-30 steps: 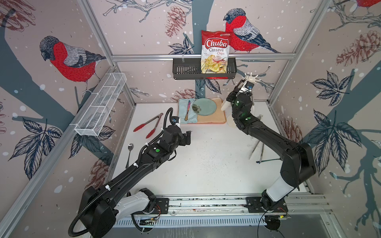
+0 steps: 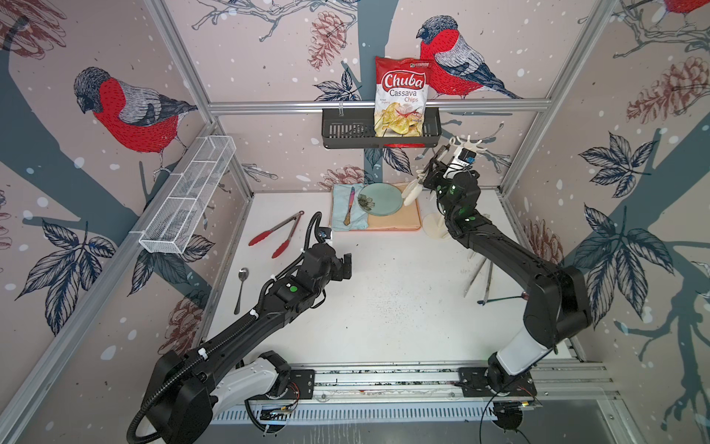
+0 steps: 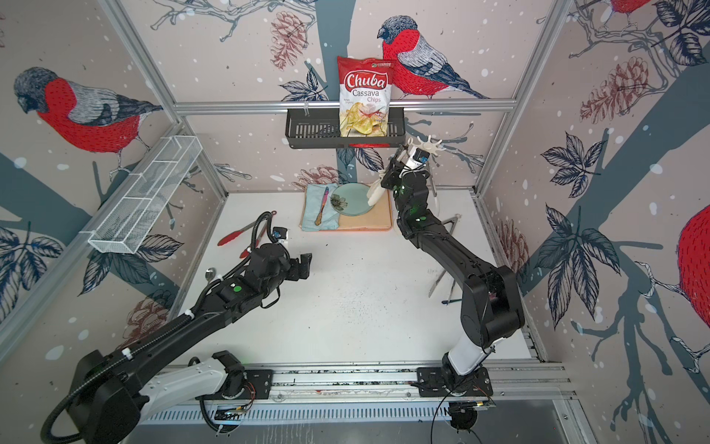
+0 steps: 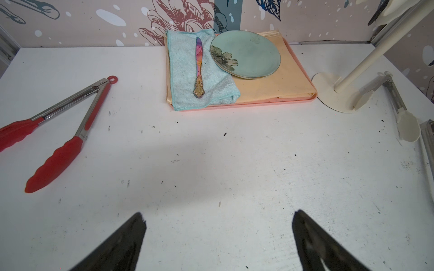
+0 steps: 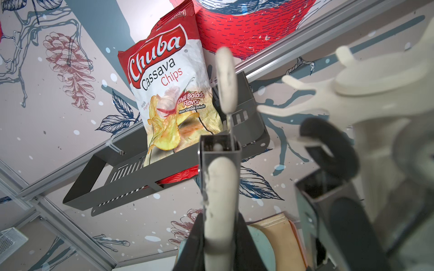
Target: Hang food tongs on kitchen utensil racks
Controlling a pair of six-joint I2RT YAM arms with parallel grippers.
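In the right wrist view my right gripper is shut on cream-and-steel tongs (image 5: 220, 194), whose cream loop (image 5: 226, 81) points upward. The cream utensil rack (image 5: 352, 94) spreads its prongs close by on the right. From it appears to hang a steel utensil with a dark ring (image 5: 332, 149). The tongs' cream heads (image 2: 413, 194) hang below the gripper in the top left view. Whether the loop touches a prong cannot be told. My left gripper stands open and empty above the table. Red tongs (image 4: 58, 158) lie at the left.
A black shelf (image 5: 135, 176) carrying a chip bag (image 5: 169, 85) is close behind the held tongs. A plate (image 4: 248, 54) and knife (image 4: 199, 67) rest on the board. Other cream-tipped tongs (image 4: 397, 101) lie beside the rack's base (image 4: 330, 92). The table's middle is free.
My right arm has shifted slightly to the right beside the rack, and the held tongs' cream heads show more clearly at its left. The left gripper has moved only slightly.
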